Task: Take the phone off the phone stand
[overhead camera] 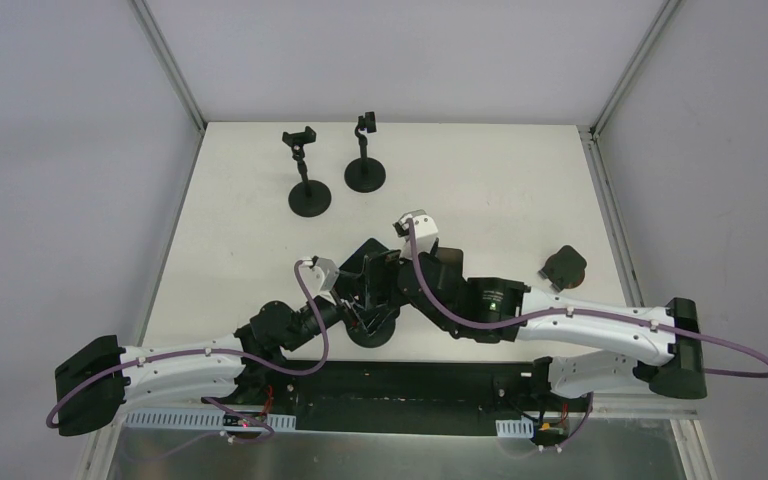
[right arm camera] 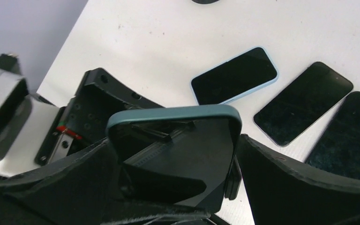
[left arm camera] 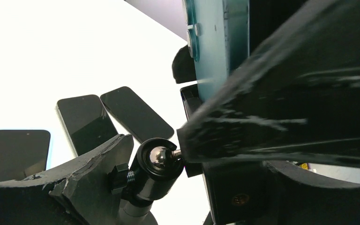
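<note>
In the left wrist view a teal phone [left arm camera: 211, 51] stands upright at the black phone stand [left arm camera: 147, 178], whose ball joint shows. My left gripper [overhead camera: 350, 310] is shut on the phone stand, low in that view. My right gripper [overhead camera: 385, 275] is open at the phone's upper end; in the right wrist view the phone [right arm camera: 173, 112] stands between its open fingers. A large blurred dark part covers the right of the left wrist view.
Several phones lie flat on the table, such as a black one [right arm camera: 302, 103] and a light-blue-edged one [right arm camera: 234, 75]. Two other stands [overhead camera: 310, 195] [overhead camera: 365, 175] stand at the back, a dark object [overhead camera: 564, 265] at the right.
</note>
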